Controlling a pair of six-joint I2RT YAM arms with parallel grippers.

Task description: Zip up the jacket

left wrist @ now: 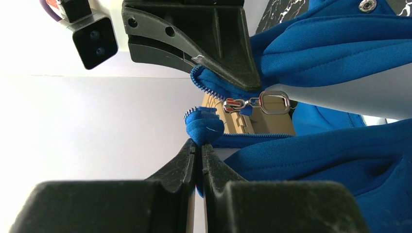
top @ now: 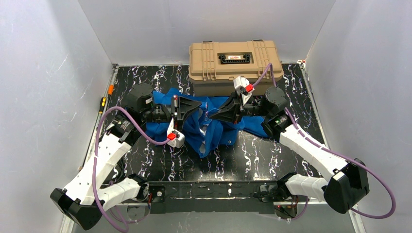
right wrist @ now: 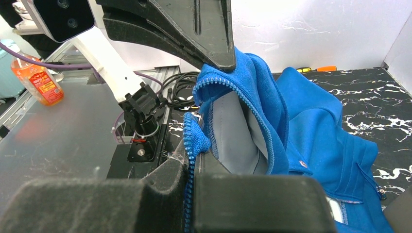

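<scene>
The blue jacket (top: 209,138) lies bunched on the marble top, lifted between both grippers. My left gripper (top: 197,104) is shut on a bunched blue zipper edge, the toothed end poking above its fingertips. Just beyond it, in the left wrist view, the metal zipper pull (left wrist: 274,102) hangs below the other gripper's fingers. My right gripper (top: 214,116) is shut on the other zipper tape (right wrist: 190,136), whose end stands up above the fingertips, close under my left gripper's fingers.
A tan hard case (top: 235,68) stands at the back. Screwdrivers (top: 103,104) lie along the left edge, with coiled black cables (right wrist: 184,87) near the left arm's base. The front strip of marble (top: 252,160) is clear.
</scene>
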